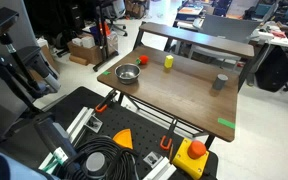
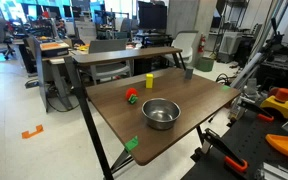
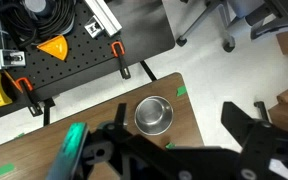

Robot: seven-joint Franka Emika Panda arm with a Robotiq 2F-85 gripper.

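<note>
A shiny metal bowl [image 1: 128,73] sits empty near the left end of the brown table. Behind it are a small red object [image 1: 144,60] and an upright yellow object [image 1: 169,61]; a grey cup [image 1: 220,82] stands farther right. Exterior view 2 shows the same bowl [image 2: 159,112] closest to the camera, with the red object [image 2: 132,96] beyond it. In the wrist view, my gripper is open above the table, its dark fingers spread apart and the bowl [image 3: 154,115] visible below between them. Nothing is held.
A raised shelf [image 1: 196,40] runs along the table's back edge. Green tape [image 1: 225,123] marks table corners. Across a floor gap, a black base carries coiled cables [image 1: 96,155], an orange wedge [image 1: 123,138] and a yellow-red device [image 1: 191,157]. The table's middle is clear.
</note>
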